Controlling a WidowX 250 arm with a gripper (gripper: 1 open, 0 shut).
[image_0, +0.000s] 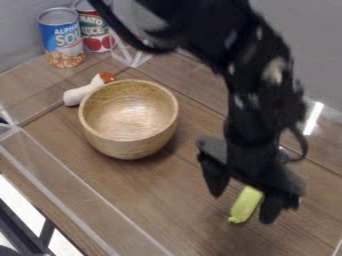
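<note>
My black gripper (243, 186) is low at the right of the camera view, open, its fingers on either side of a yellow-green handled utensil (243, 208) lying on the wooden table. The gripper hides the utensil's upper part; whether the fingers touch it cannot be told. A wooden bowl (128, 121) sits to the left of the gripper.
An Alpha soup can (62, 37) and a red can (95, 30) stand at the back left. A small white object with an orange end (83, 91) lies behind the bowl. The table's front left (134, 200) is clear.
</note>
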